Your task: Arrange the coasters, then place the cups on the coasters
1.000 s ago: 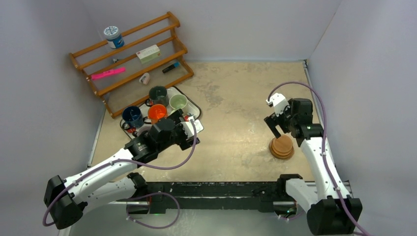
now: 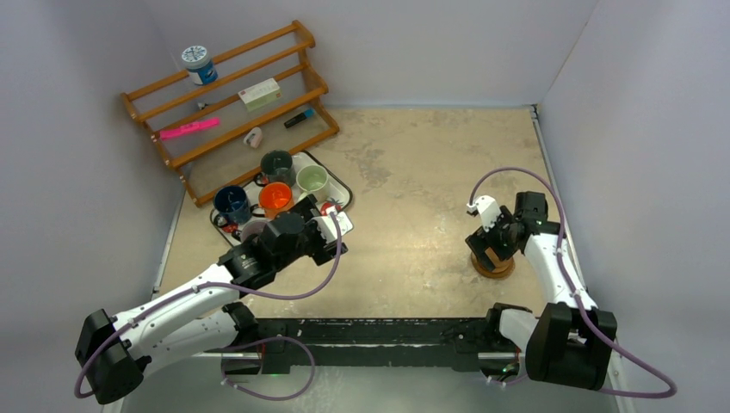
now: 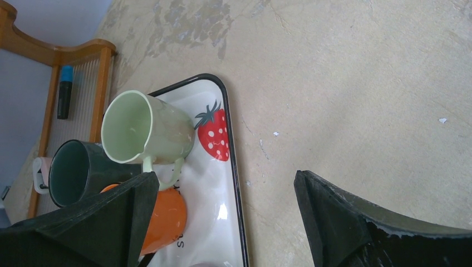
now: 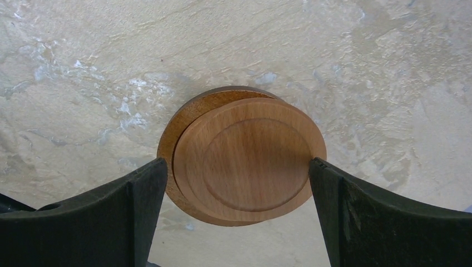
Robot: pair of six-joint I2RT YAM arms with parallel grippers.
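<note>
Round wooden coasters lie stacked on the right side of the table, the upper one a little off-centre. Over them hovers my right gripper, open, its two fingers on either side of the stack in the right wrist view. Whether a finger touches the wood I cannot tell. At the left, a light green cup, a dark green cup, an orange cup and a dark blue cup stand on a tray. My left gripper is open beside the tray's right edge, nothing between its fingers.
The white, black-rimmed tray has strawberry prints. Behind it stands a wooden rack with a jar, a small box, a pink item and a marker. Mid-table is bare.
My right gripper has come from behind the coasters toward the table's front edge and now covers much of the stack. The left arm shifted only slightly, and the cups stayed where they were.
</note>
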